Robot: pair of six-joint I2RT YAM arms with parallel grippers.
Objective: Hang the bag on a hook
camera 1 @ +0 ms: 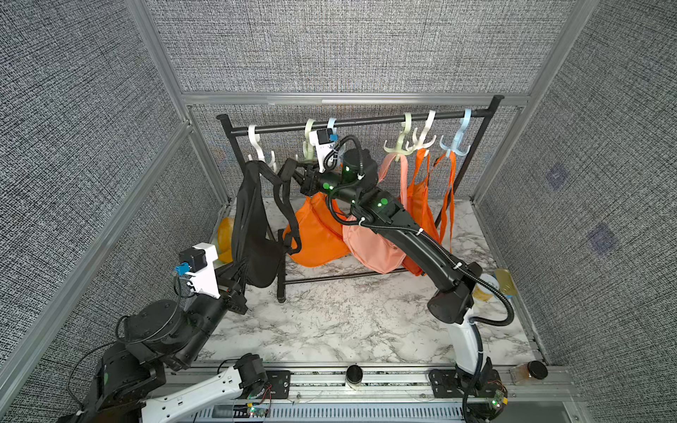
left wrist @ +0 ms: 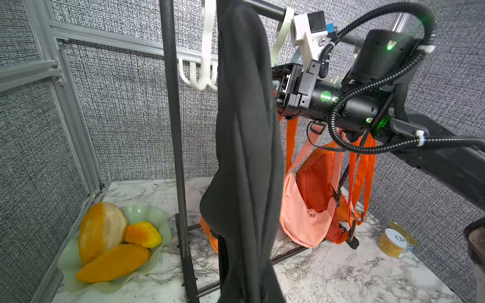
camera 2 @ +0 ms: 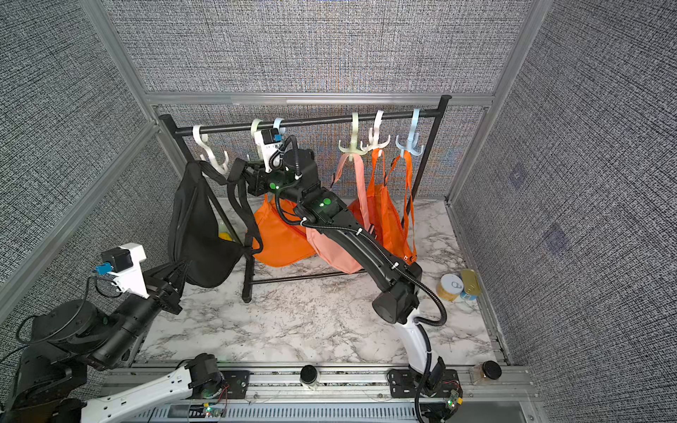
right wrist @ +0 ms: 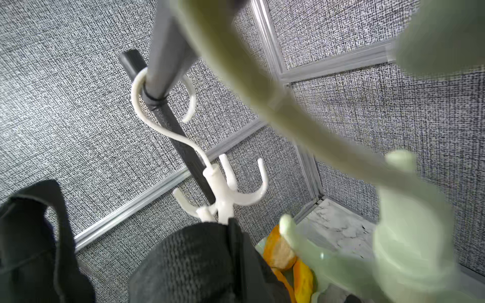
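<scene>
A black bag (camera 1: 257, 246) hangs in the air at the left of the rack, in front of the hooks. Its upper strap runs to my right gripper (camera 1: 299, 172), which is shut on it beside a pale green hook (right wrist: 409, 217); the strap fills the lower middle of the right wrist view. The white hook (right wrist: 217, 186) is just beyond. My left gripper (camera 2: 180, 271) is low at the bag's lower left; its fingers look shut, with the bag's dark cloth in front of them in the left wrist view.
Orange bags (camera 2: 282, 236) and a pink bag (camera 2: 338, 246) hang on the black rack (camera 2: 317, 121) to the right. A bowl (left wrist: 156, 217) with yellow items is at the back left, cans (camera 2: 449, 285) at the right. The front tabletop is clear.
</scene>
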